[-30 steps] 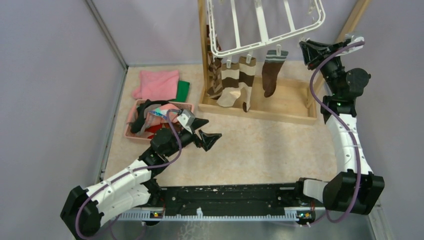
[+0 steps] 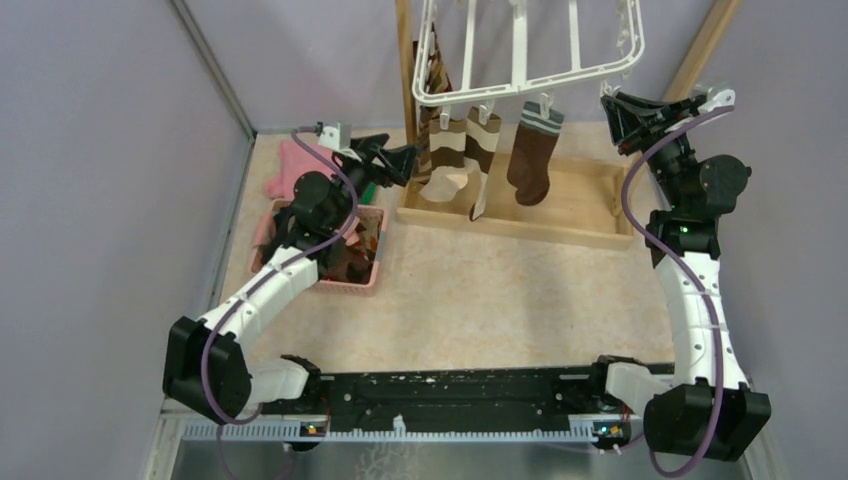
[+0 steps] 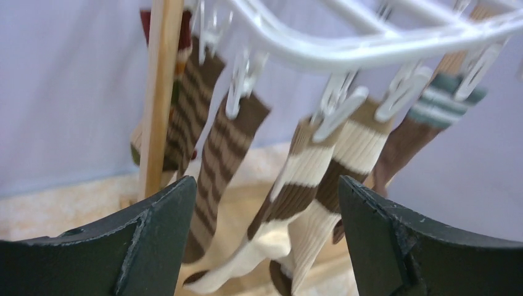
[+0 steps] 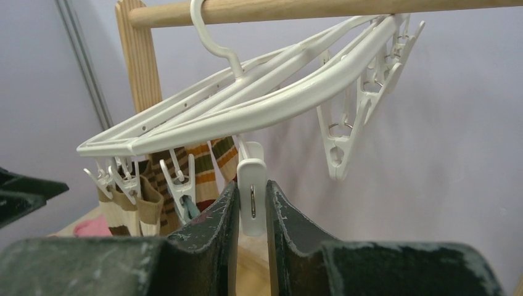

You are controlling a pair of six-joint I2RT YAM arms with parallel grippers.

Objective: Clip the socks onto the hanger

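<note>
The white hanger hangs at the top of the top view, several socks clipped along it. One brown sock with a grey striped cuff hangs from its front bar; to its left hang brown-and-cream striped socks. At the hanger's right front corner my right gripper is shut on a white clip, with no sock in that clip. My left gripper stands open left of the striped socks. In the left wrist view nothing lies between its fingers, and the socks hang beyond them.
A pink basket holds more socks, partly under the left arm. Pink cloth lies behind it. The wooden stand's base is below the hanger. Empty clips hang on the hanger's far side. The tabletop's front middle is clear.
My left gripper has moved up and away from the front, from the table's middle to beside the socks. The hanger and socks have swung slightly; the right arm has shifted a little.
</note>
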